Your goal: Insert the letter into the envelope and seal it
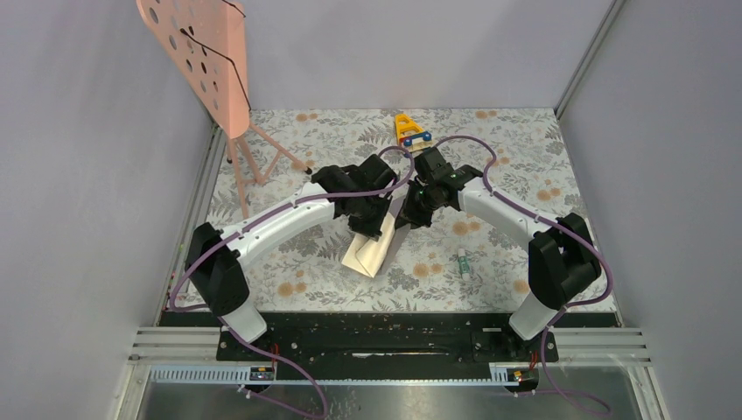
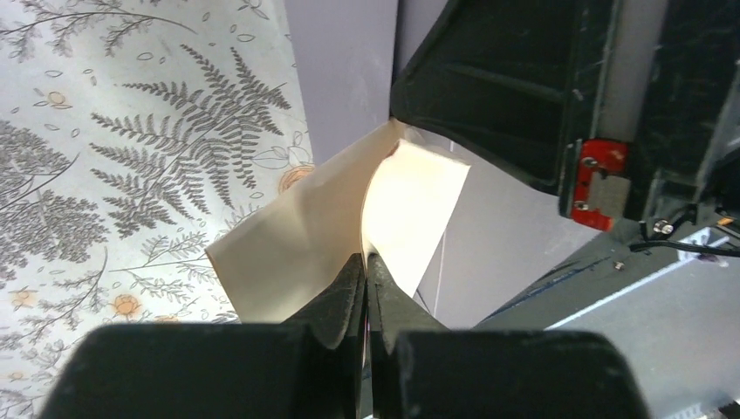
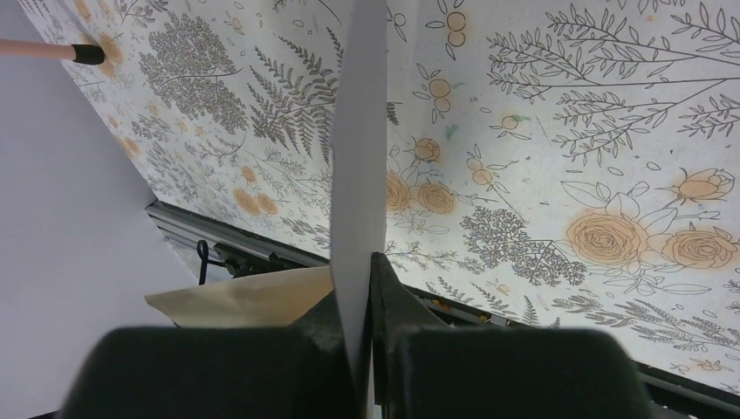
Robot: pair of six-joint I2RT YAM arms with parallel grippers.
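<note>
The cream folded paper [image 1: 368, 253], seemingly the letter, hangs over the middle of the table. My left gripper is shut on its upper part, and the fold bends over near the fingertips. Right beside it stands the lavender-grey sheet [image 3: 357, 175], seemingly the envelope, held on edge. My right gripper is shut on that sheet. In the left wrist view the lavender surface [image 2: 345, 78] spreads behind the cream paper. Whether any of the cream paper is inside the lavender one cannot be told; the arms hide their upper parts from above.
A green-and-white tube [image 1: 464, 263] lies right of the papers. At the back are a yellow and blue toy-like object [image 1: 411, 131] and, left, the legs of a pink stand [image 1: 241, 179]. The patterned table [image 1: 516, 131] is bare at the right rear.
</note>
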